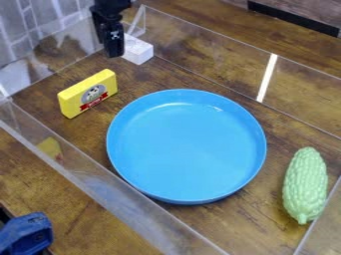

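Observation:
The black gripper is at the top left, open, beside a white block that sits just right of it. Below it a yellow box with a printed red-and-white picture lies on the wooden floor. A large blue plate fills the middle, and a pale green napa cabbage or similar vegetable lies at the lower right.
Clear plastic walls bound the work area. A blue object sits outside at the bottom left. The wooden surface right of the white block, up to a white strip, is free.

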